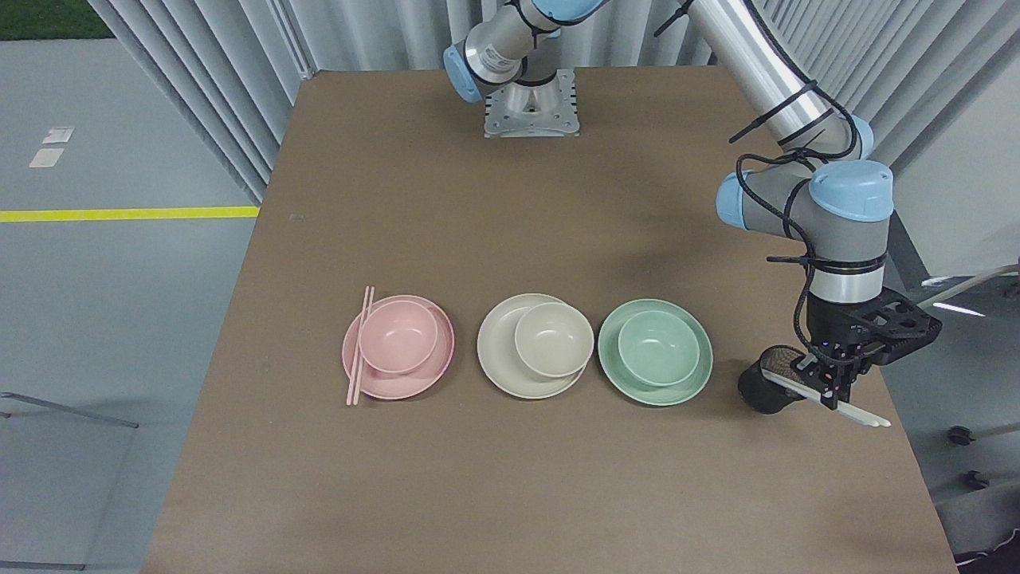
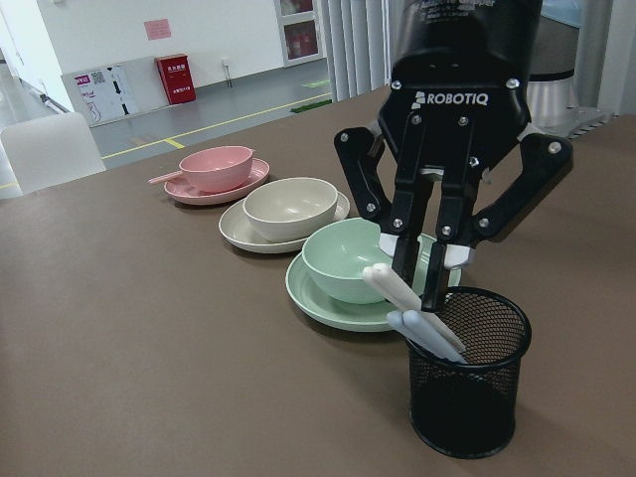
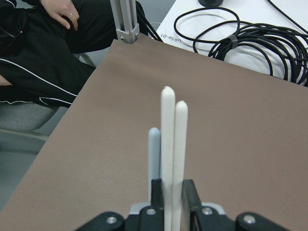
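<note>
A black mesh cup (image 1: pixel 765 387) (image 2: pixel 462 397) stands at the table's right side. My gripper (image 1: pixel 829 381) (image 2: pixel 422 288) is low over it, its fingers shut on two white chopsticks (image 1: pixel 865 416) (image 3: pixel 167 139), whose lower ends reach into the cup's mouth. A pale blue pair of chopsticks (image 2: pixel 422 333) (image 3: pixel 154 149) also lies in the cup, just beside the white pair.
Left of the cup are a green plate with bowl (image 1: pixel 657 349), a cream plate with bowl (image 1: pixel 552 340) and a pink plate with bowl (image 1: pixel 398 335) with pink chopsticks (image 1: pixel 359 346). The table's right edge is close.
</note>
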